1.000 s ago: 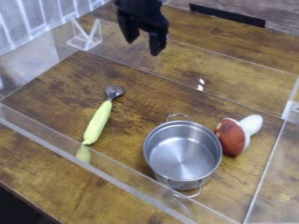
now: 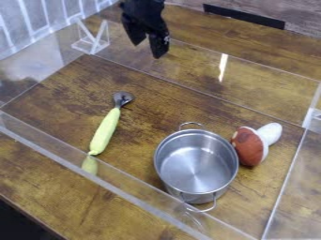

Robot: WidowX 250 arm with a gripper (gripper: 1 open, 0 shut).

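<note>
My black gripper (image 2: 156, 45) hangs at the top centre, above the back part of the clear-walled area, apart from the objects; it looks open, with nothing visible between its fingers. A utensil with a yellow-green handle (image 2: 104, 131) lies on the left, with a small metal head (image 2: 122, 99) at its upper end. A steel pot (image 2: 196, 165) with two handles stands at the lower right. A brown-and-white mushroom (image 2: 251, 148) lies just right of the pot.
Transparent walls surround the wooden surface (image 2: 163, 103). The middle and back of the enclosure are clear. A dark strip (image 2: 245, 17) sits at the back edge.
My gripper has shifted slightly and changed its angle at the top of the view. The objects on the surface have not moved.
</note>
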